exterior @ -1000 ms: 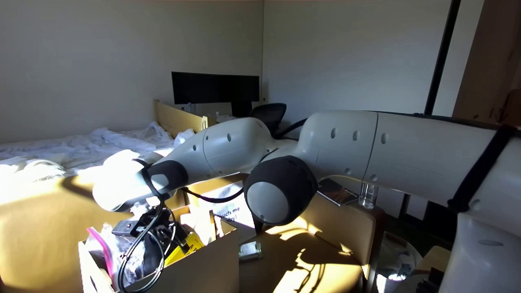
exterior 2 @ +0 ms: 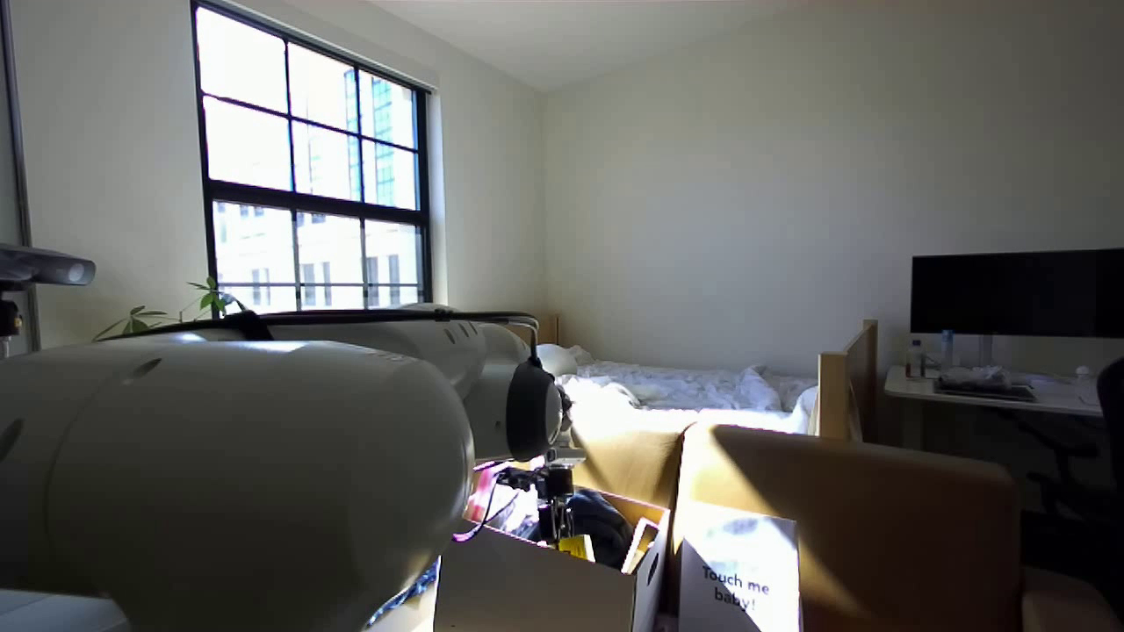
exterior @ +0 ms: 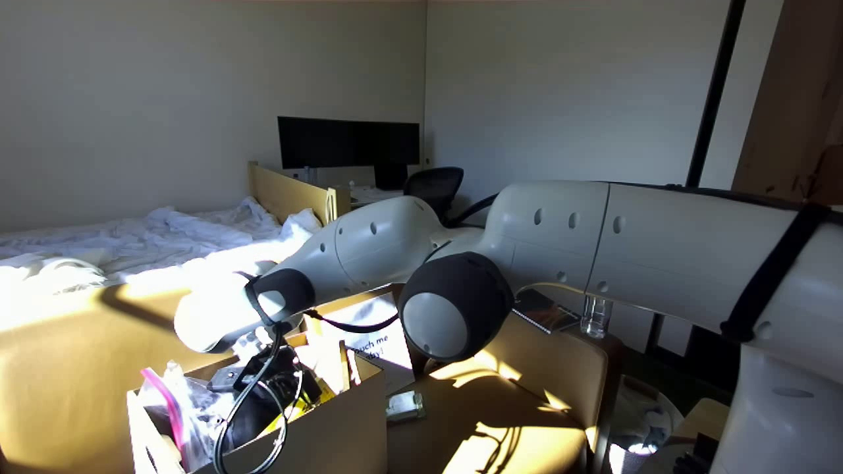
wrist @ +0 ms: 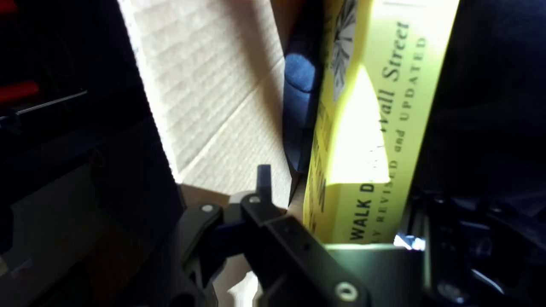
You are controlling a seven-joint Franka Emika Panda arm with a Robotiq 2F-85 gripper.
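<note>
A yellow book (wrist: 404, 128) with "WALK D… Wall Street" on its spine stands in the cardboard box (wrist: 215, 102), close to the box wall in the wrist view. My gripper is partly open over the book's near end. One dark finger (wrist: 263, 179) lies between wall and book with a visible gap; the other is dim at the book's right side. In exterior view 1 only a yellow strip of the book (exterior: 296, 411) shows beside the gripper and cables. The gripper (exterior 2: 558, 516) points down into the box in exterior view 2.
The box (exterior: 340, 430) also holds a clear bag with a pink seal (exterior: 170, 411) and dark items. A "Touch me baby!" sign (exterior 2: 738, 563) stands beside it. Loose cables (exterior: 237, 430) hang over the box's front wall. The tan sofa (exterior: 506, 395) has bare seat to the right.
My wrist and gripper have moved rightward and somewhat lower in exterior view 1, with the cables following. They now cover more of the yellow book. The box has stayed put.
</note>
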